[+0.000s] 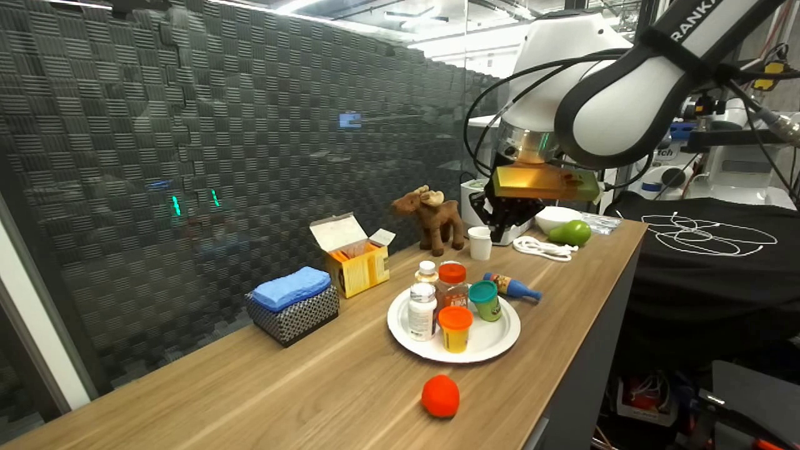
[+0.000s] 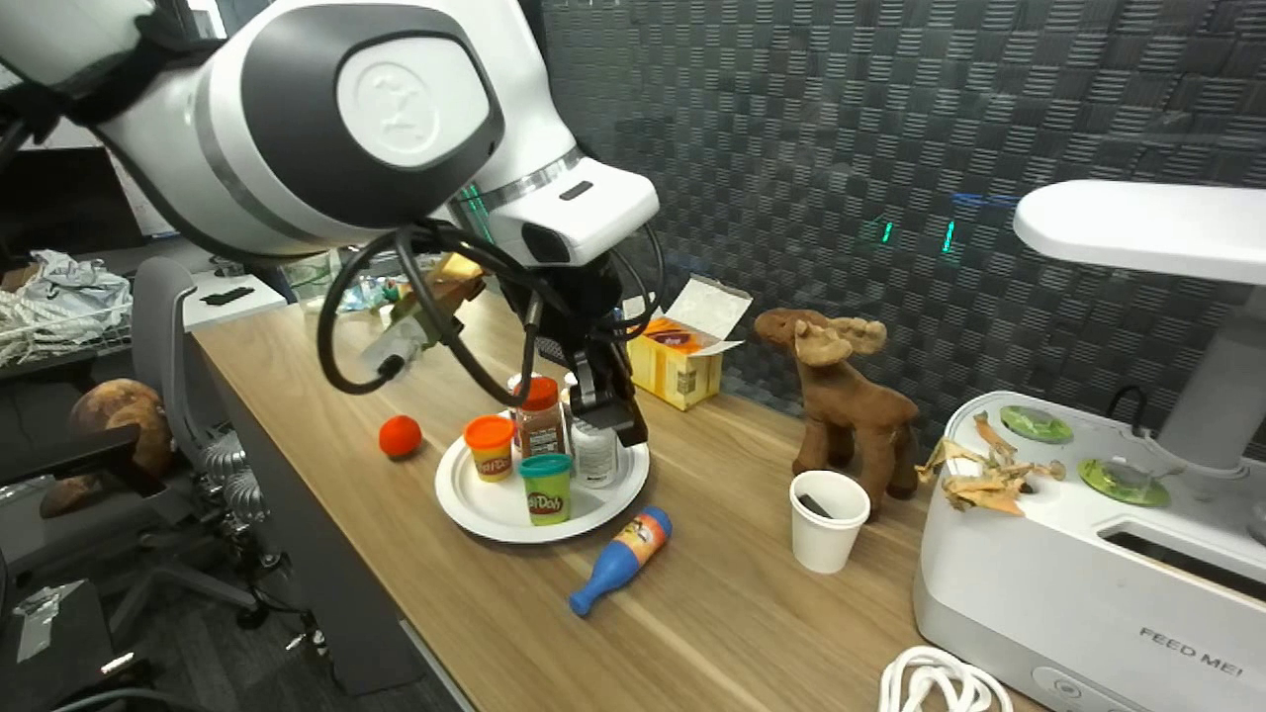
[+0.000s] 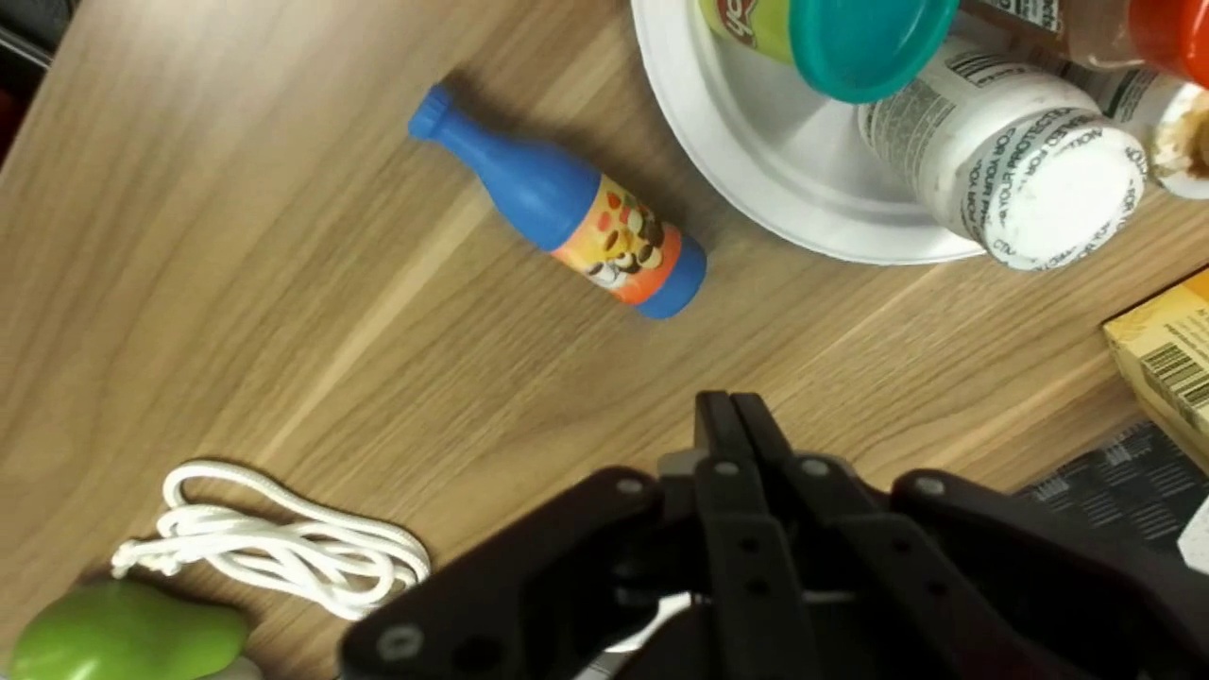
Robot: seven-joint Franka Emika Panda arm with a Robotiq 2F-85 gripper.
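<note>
A blue toy bottle [image 3: 533, 187] with an orange label lies on its side on the bare table, next to the white plate [image 3: 793, 221]. In exterior view 2 the same bottle [image 2: 622, 560] rests in front of the plate [image 2: 522, 530], apart from it. My gripper is shut, its fingers together and nothing between them. It hangs above the table, clear of the bottle. From exterior view 1 the gripper [image 1: 496, 236] appears over the area by the white cup [image 1: 480, 244].
Crowded on the plate are a teal-lidded tub [image 2: 546, 487], an orange-lidded tub [image 2: 490, 447] and several bottles. Behind stand a toy moose [image 2: 849, 403] and a yellow box [image 1: 362, 270]. A white cord [image 3: 283, 544] and green pear [image 3: 130, 635] lie nearby. A red ball [image 1: 440, 396] sits alone.
</note>
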